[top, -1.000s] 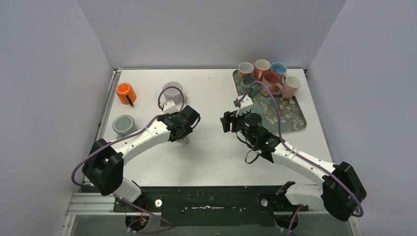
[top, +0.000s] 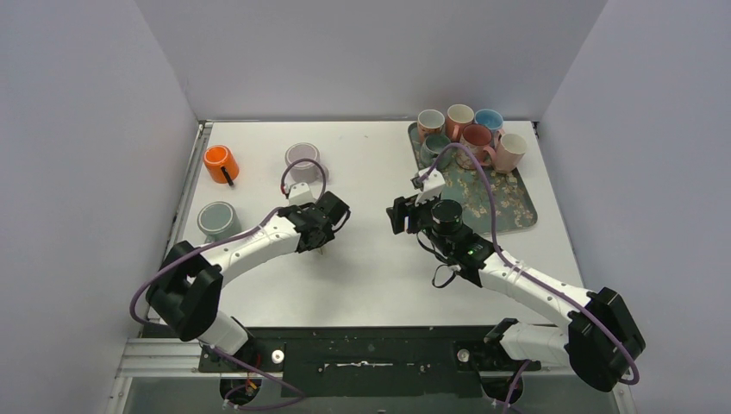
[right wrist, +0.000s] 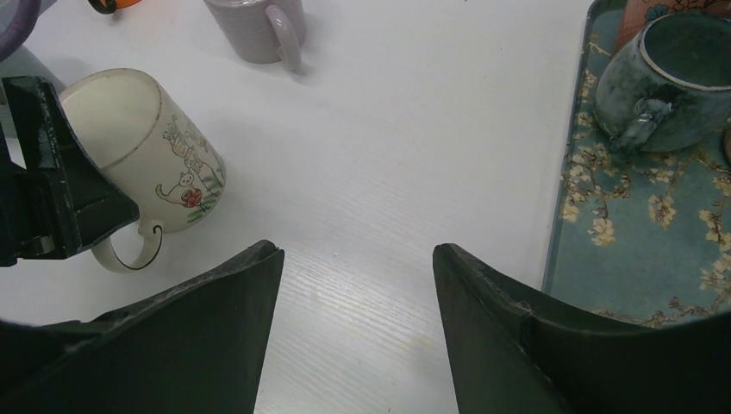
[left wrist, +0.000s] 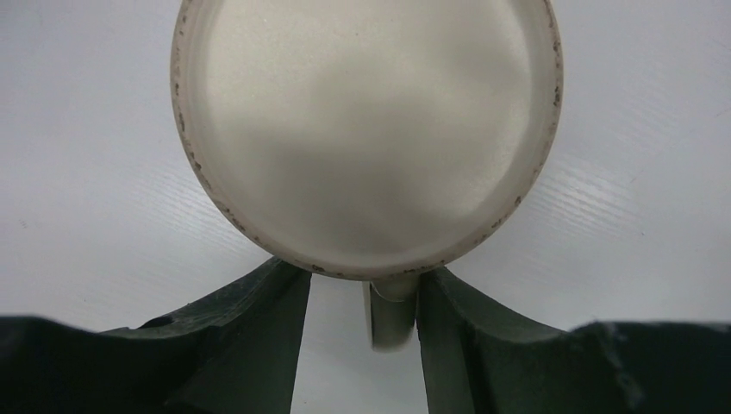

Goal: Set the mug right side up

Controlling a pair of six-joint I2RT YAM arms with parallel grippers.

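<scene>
The cream mug point(right wrist: 196, 172), with animals and flowers painted on its side, stands on the table, its pale round mouth seemingly facing up. In the left wrist view, the mug's speckled rim point(left wrist: 209, 185) fills the upper middle. Below that rim the handle point(left wrist: 392, 323) shows between the fingers of my left gripper, close to the right finger. The left fingers are part open, with a gap left of the handle. From above, my left arm hides most of this mug. My right gripper is open and empty, over bare table to the right.
A lilac mug point(top: 303, 161), an orange mug point(top: 221, 162) and a grey-green mug point(top: 217, 218) stand at the left and back. Several mugs crowd the rear of a floral tray point(top: 509, 207) on the right. Front-centre table is bare.
My left gripper is now close to where it was a second ago. The right arm has barely moved.
</scene>
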